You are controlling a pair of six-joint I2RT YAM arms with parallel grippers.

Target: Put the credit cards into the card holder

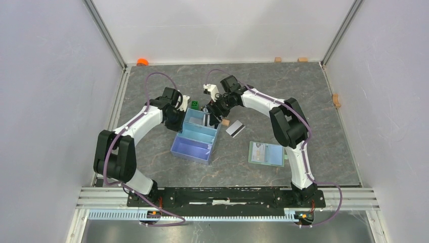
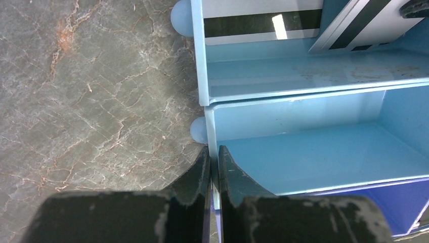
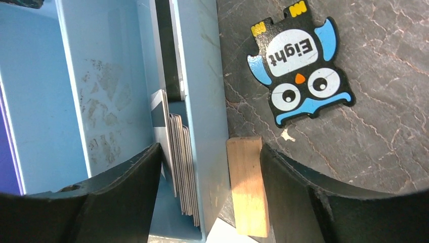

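The card holder has stepped compartments, two light blue and a purple one in front. My left gripper is shut on the left wall of its middle compartment. Several white cards with dark stripes stand stacked on edge in the back compartment, against its back wall. Another card lies along that compartment. My right gripper is open across the back wall, one finger inside touching or close beside the stack, the other outside. A loose striped card lies on the table right of the holder.
A wooden block stands against the holder's back wall, between it and my right gripper's outer finger. Behind lie an owl figure and a green block. A shallow tray sits front right.
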